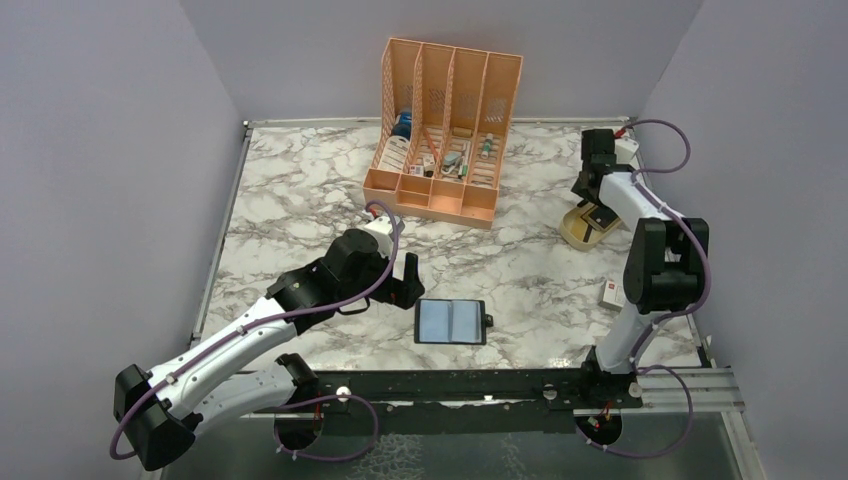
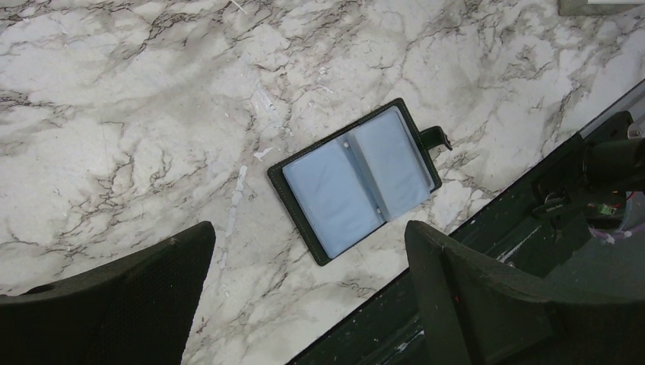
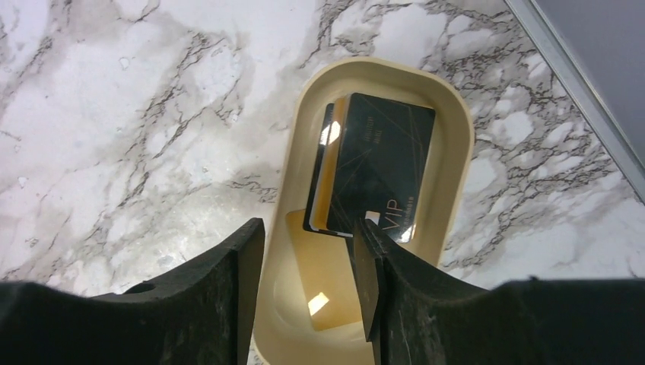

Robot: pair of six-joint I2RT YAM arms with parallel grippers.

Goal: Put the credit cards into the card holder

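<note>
The open card holder (image 1: 450, 320) lies flat at the front middle, its clear sleeves showing in the left wrist view (image 2: 331, 198). My left gripper hovers over it, a little to the left, open and empty. At the right, a cream oval tray (image 3: 304, 91) holds black VIP cards (image 3: 380, 160) and a gold card (image 3: 319, 274). My right gripper is above the near part of the tray, partly open; I see no card lifted between its fingers.
An orange organizer (image 1: 440, 200) with small items stands at the back centre. A small white box (image 1: 612, 293) lies at the right front. The centre is clear marble.
</note>
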